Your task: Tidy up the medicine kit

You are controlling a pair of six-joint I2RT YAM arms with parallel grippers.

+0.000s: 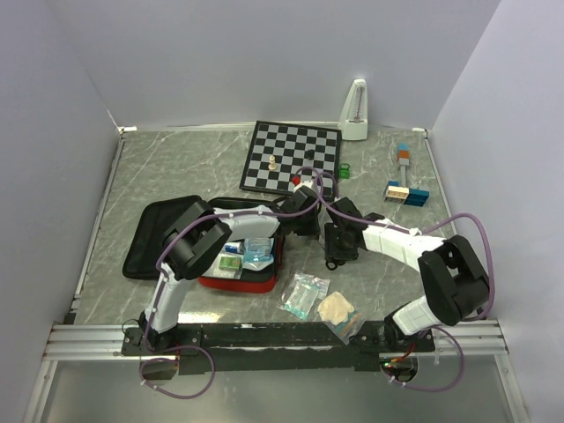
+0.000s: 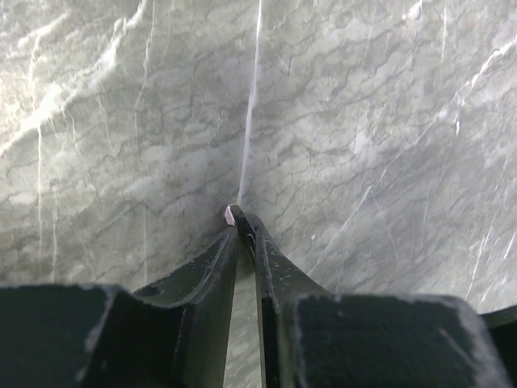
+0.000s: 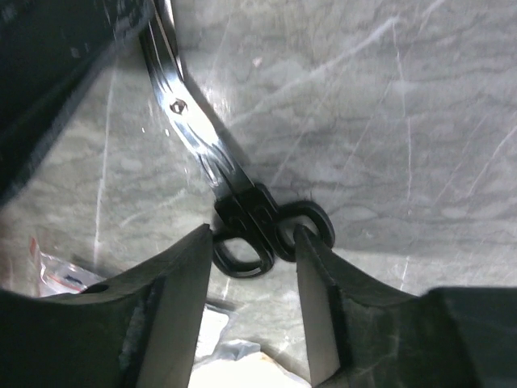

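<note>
A pair of scissors with black handles lies on the marble table. In the right wrist view its closed metal blades run toward the upper left, under a dark part of the other arm. My right gripper is open, its fingertips on either side of the handle loops. My left gripper has its fingers close together around a thin dark, shiny tip, likely the blade end; whether they grip it cannot be made out. The red-edged medicine kit stands open beneath the left arm, with packets and a green box inside.
A clear packet and a bag with beige contents lie in front of the grippers. Behind are a chessboard, a white metronome and a green item. Table on the right is partly free.
</note>
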